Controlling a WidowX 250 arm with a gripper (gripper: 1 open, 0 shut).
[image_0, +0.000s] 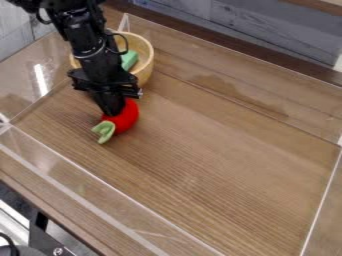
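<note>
My black arm (94, 60) reaches down from the top left, with its gripper (112, 102) low over a red object with a pale green top (120, 122), which looks like a toy vegetable lying on the wooden table. The fingertips overlap the red object; whether anything is between them is hard to tell.
A light wooden bowl (140, 49) with a green item (128, 60) in it stands behind the arm. The middle and right of the table (234, 150) are clear, bounded by a wall at the back.
</note>
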